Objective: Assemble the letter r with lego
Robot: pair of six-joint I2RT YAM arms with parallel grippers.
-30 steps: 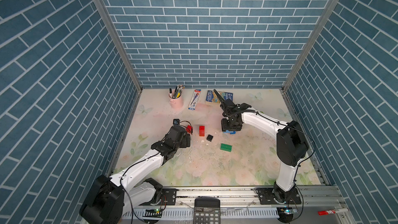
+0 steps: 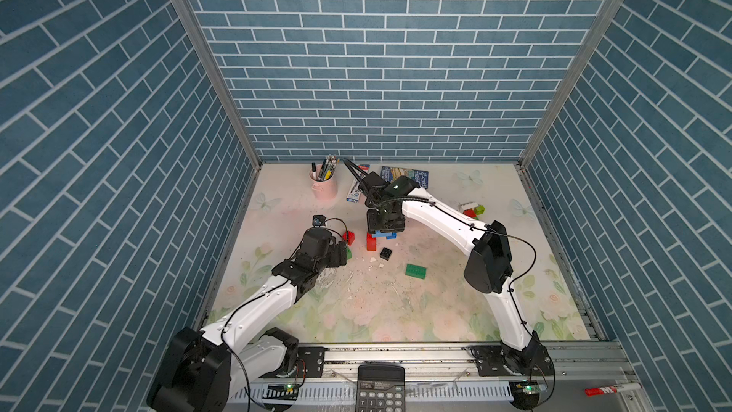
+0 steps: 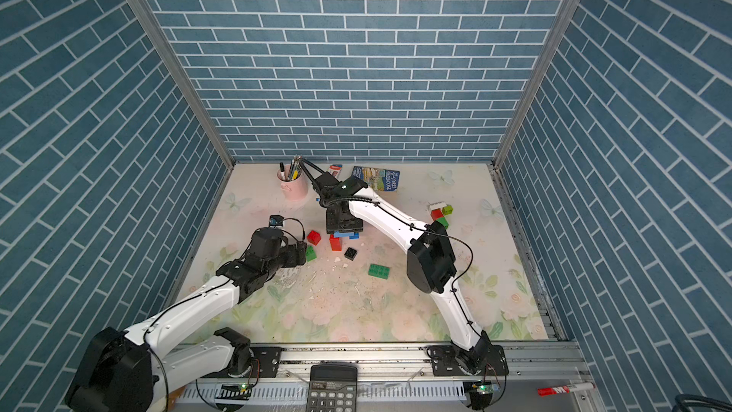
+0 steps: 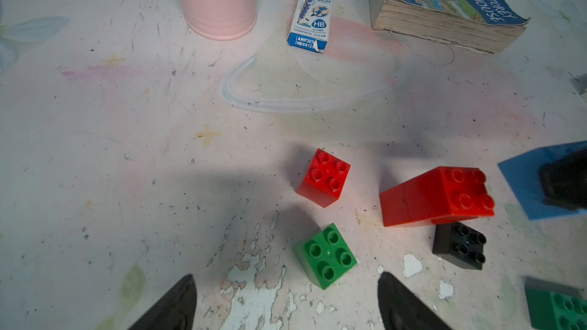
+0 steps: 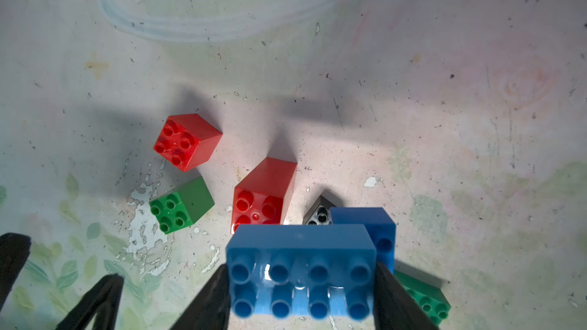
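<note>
My right gripper is shut on a long blue brick [image 5: 299,238], held above the table with its studs toward the camera. A second blue piece [image 5: 367,215] shows behind its right end; whether they are joined is hard to tell. Below stands a tall red brick [image 5: 263,192], and beside it a small black brick, partly covered by blue in the right wrist view. My left gripper is open and empty, above and short of a small green brick [image 4: 327,256]. A small red brick [image 4: 324,177] lies farther back.
A long green brick [image 2: 415,271] lies at front centre. Several bricks [image 3: 440,215] cluster at the right rear. At the back are a pink cup [image 2: 324,186], a pencil box [image 4: 311,12] and a book [image 4: 449,3]. The front table is otherwise clear.
My right gripper has moved left with the blue brick, from right of the black brick to over the tall red brick's area. The left arm shifted slightly.
</note>
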